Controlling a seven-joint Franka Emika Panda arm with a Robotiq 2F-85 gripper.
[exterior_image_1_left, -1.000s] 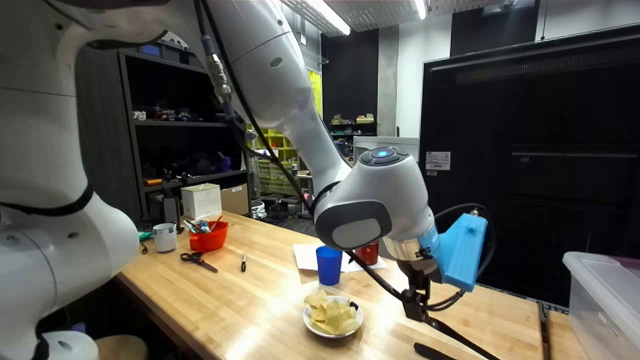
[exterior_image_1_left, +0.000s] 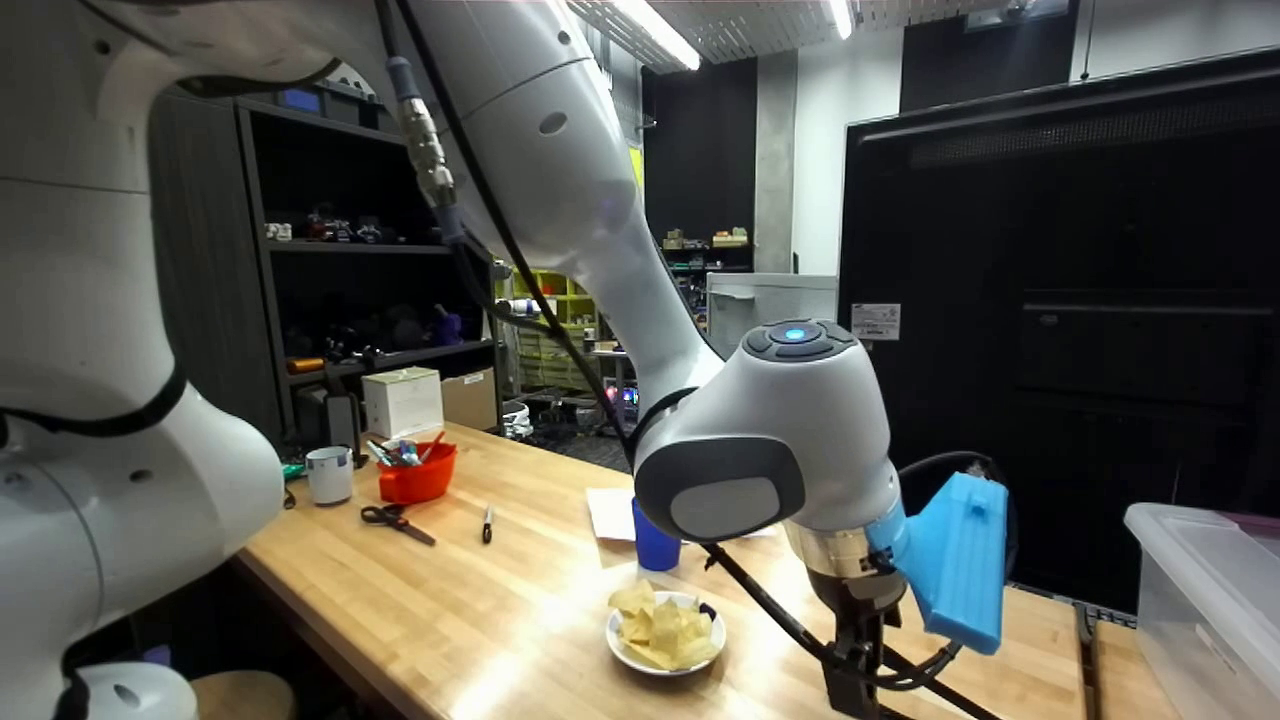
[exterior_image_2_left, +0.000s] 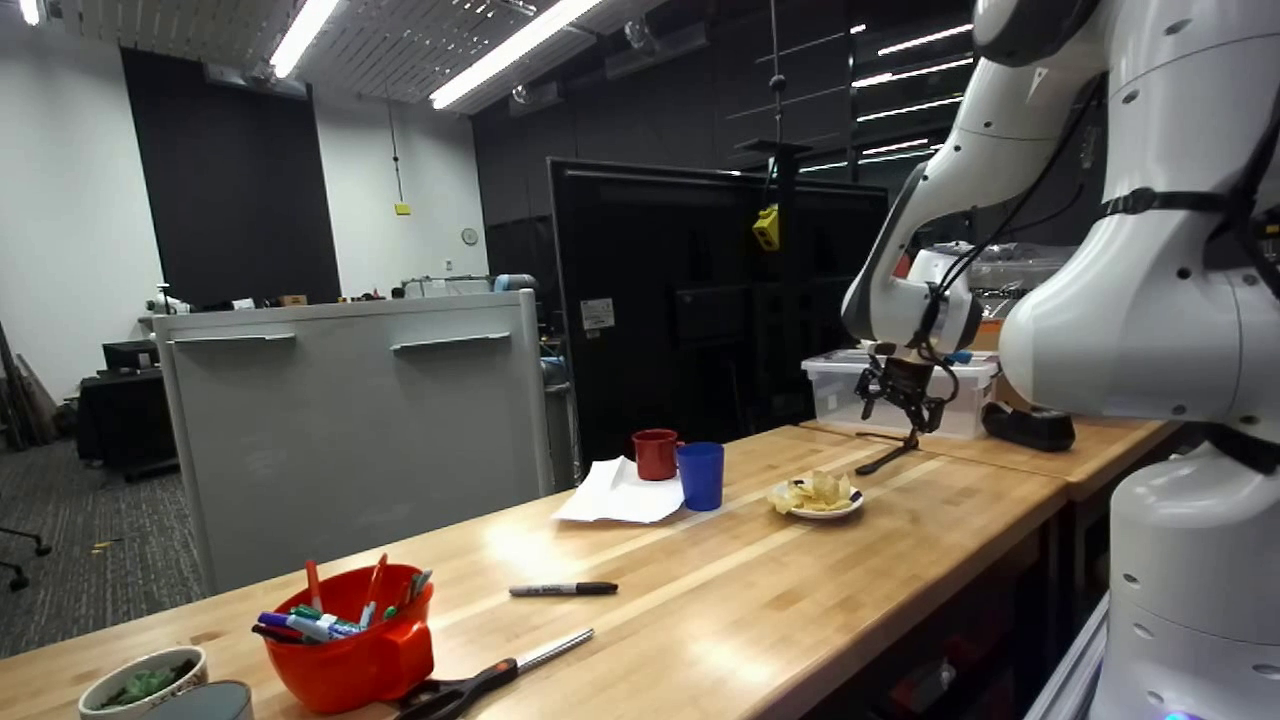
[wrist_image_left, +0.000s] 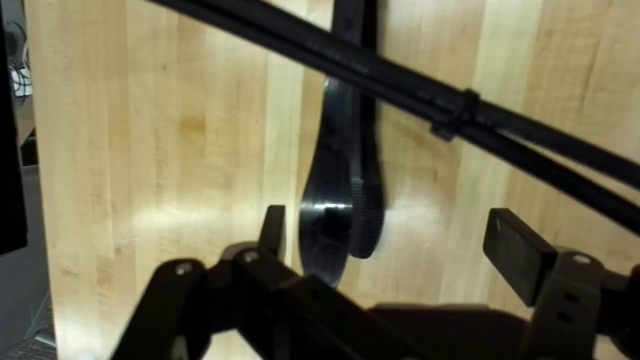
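A long black utensil, looking like tongs (wrist_image_left: 333, 174), lies on the wooden table below my gripper. In the wrist view its broad end sits between the spread fingers, nearer the left finger (wrist_image_left: 274, 231) than the right one (wrist_image_left: 519, 258). The fingers are open and hold nothing. Exterior view 2 has the gripper (exterior_image_2_left: 894, 402) low at the far end of the table, with part of the black utensil (exterior_image_2_left: 885, 458) on the wood under it. In exterior view 1 the gripper (exterior_image_1_left: 854, 672) reaches the bottom edge, so its fingertips are hard to make out.
Black cables (wrist_image_left: 408, 90) cross above the utensil. A plate of chips (exterior_image_1_left: 663, 632) and a blue cup (exterior_image_2_left: 701, 476) stand nearby, with a red mug (exterior_image_2_left: 655, 455) behind. A clear bin (exterior_image_2_left: 828, 390) stands past the gripper. Scissors (exterior_image_2_left: 480, 682), a marker (exterior_image_2_left: 564, 589) and a red pen holder (exterior_image_2_left: 348, 654) lie farther off.
In exterior view 1 my gripper has moved down and to the right. The utensil's end, visible there before, is now hidden near the gripper, and the arm covers the red mug.
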